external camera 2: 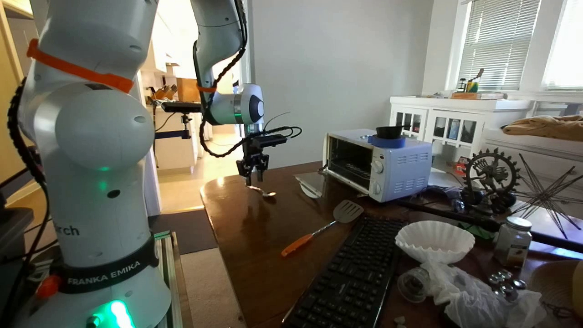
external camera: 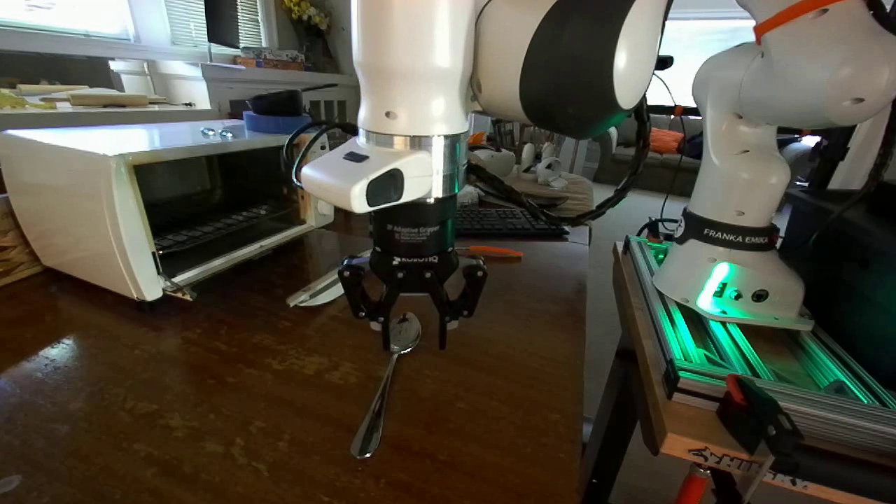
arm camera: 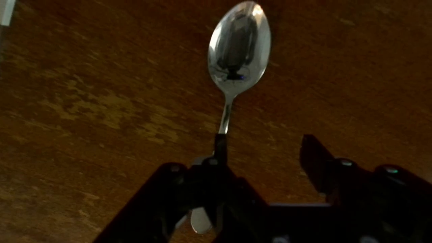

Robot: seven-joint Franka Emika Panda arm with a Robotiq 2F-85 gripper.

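Observation:
A metal spoon point(external camera: 380, 403) lies on the brown wooden table point(external camera: 252, 403), its bowl toward the far side in exterior view 1. Just above the table my gripper point(external camera: 414, 346) points down, part open, with its two fingers spread apart and nothing held. In the wrist view the spoon's bowl point(arm camera: 239, 48) is at top centre, and one finger point(arm camera: 220, 147) covers part of the handle. The other finger point(arm camera: 314, 156) is off to the right over bare wood. Whether a finger touches the spoon, I cannot tell. In exterior view 2 the gripper point(external camera 2: 254, 183) is close by the spoon point(external camera 2: 263, 191).
A white toaster oven point(external camera: 67, 201) with its door open stands at the left back. Behind the gripper lie the edge and handle of the oven's open door, an orange-handled spatula point(external camera 2: 322, 228) and a black keyboard point(external camera 2: 350, 273). Bare table surrounds the spoon toward the front.

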